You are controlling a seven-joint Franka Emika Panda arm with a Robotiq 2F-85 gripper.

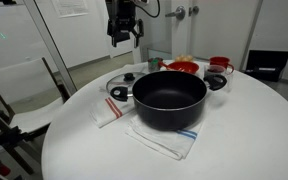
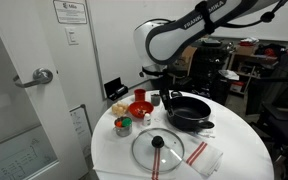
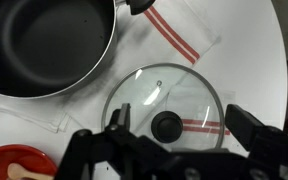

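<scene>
My gripper hangs open above the far left side of the round white table, nothing between its fingers. Below it lies a glass lid with a metal rim and a black knob. From the wrist view, the knob appears between the two spread fingers, with clear height still separating them in exterior view 1. A black two-handled pot stands uncovered and empty beside the lid, on a white cloth.
A striped towel lies near the lid. A red bowl with a wooden spoon, a small metal pot, a red mug and a clear pitcher crowd the far side. In exterior view 1 the table's front right is bare.
</scene>
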